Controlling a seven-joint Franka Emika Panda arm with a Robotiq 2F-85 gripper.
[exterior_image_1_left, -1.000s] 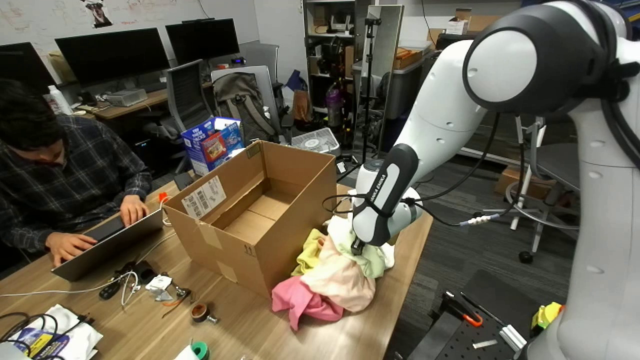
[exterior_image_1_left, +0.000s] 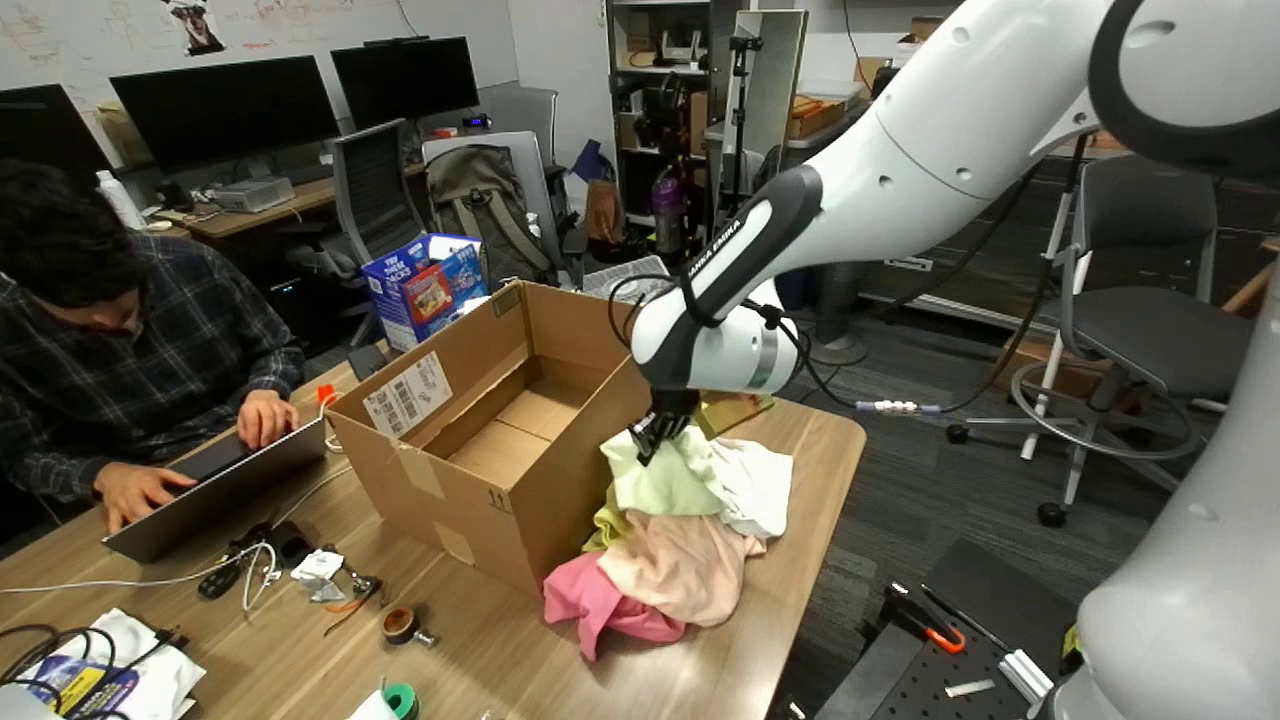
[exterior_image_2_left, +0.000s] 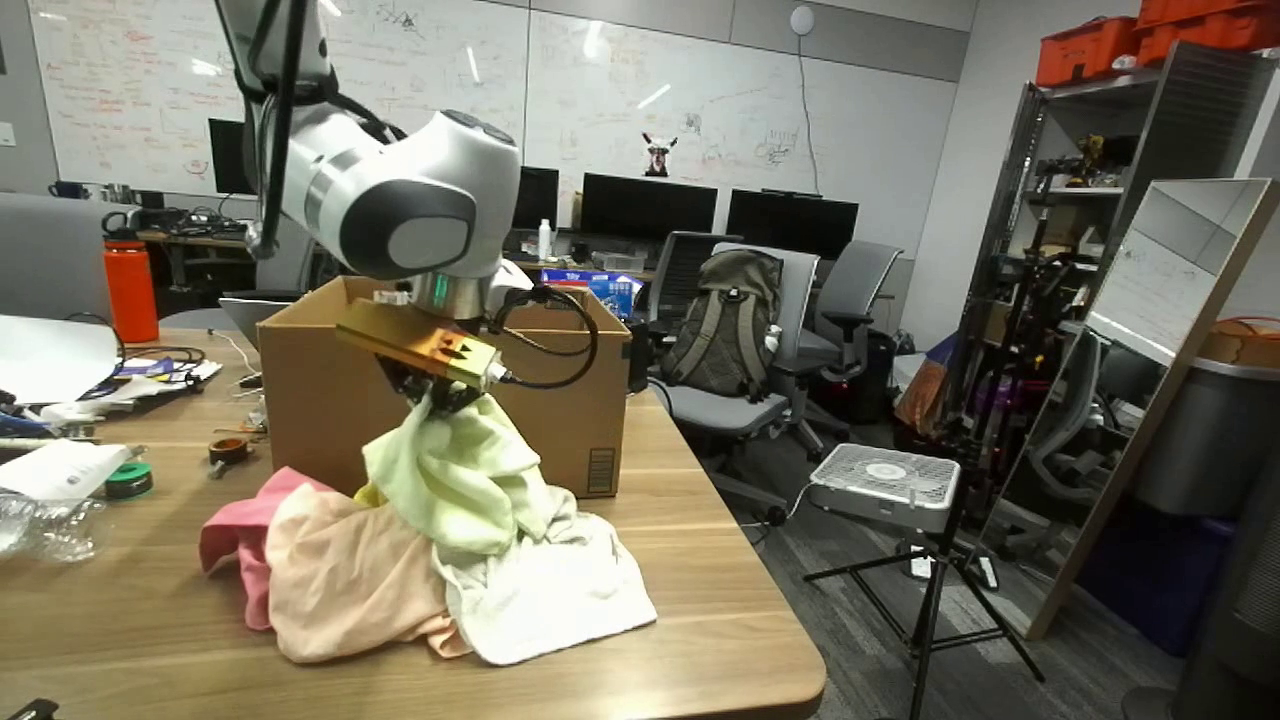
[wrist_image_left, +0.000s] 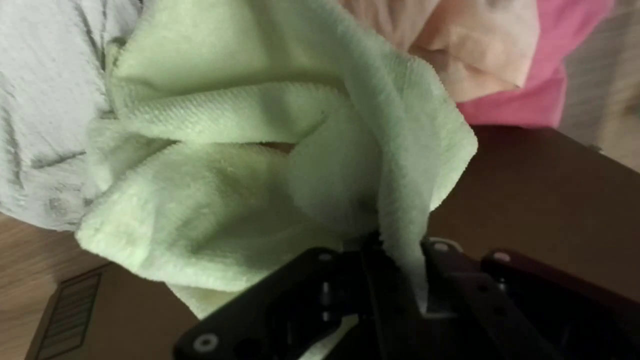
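Observation:
My gripper (exterior_image_2_left: 441, 394) is shut on a pale green cloth (exterior_image_2_left: 470, 474), pinching a fold of it in the wrist view. The cloth hangs from the fingers and its lower part rests over the pile. Beneath and beside it lie a white cloth (exterior_image_2_left: 554, 594), a peach cloth (exterior_image_2_left: 348, 570) and a pink cloth (exterior_image_1_left: 606, 600). A bit of yellow cloth (exterior_image_1_left: 609, 526) peeks out by the box. Beside the pile stands an open cardboard box (exterior_image_1_left: 420, 486), its visible floor bare. The gripper is just outside the box's near wall, around rim height.
Left of the box are a laptop (exterior_image_1_left: 228, 492), cables and small parts, with a seated person (exterior_image_1_left: 132, 324) typing. A brown tape roll (exterior_image_1_left: 399, 624) and a green roll (exterior_image_1_left: 399, 700) lie in front. Bare tabletop (exterior_image_2_left: 708, 600) extends right of the pile.
The gripper has risen from the pile and moved left toward the box, drawing the green cloth up with it. More of the white cloth shows now. The box has stayed put.

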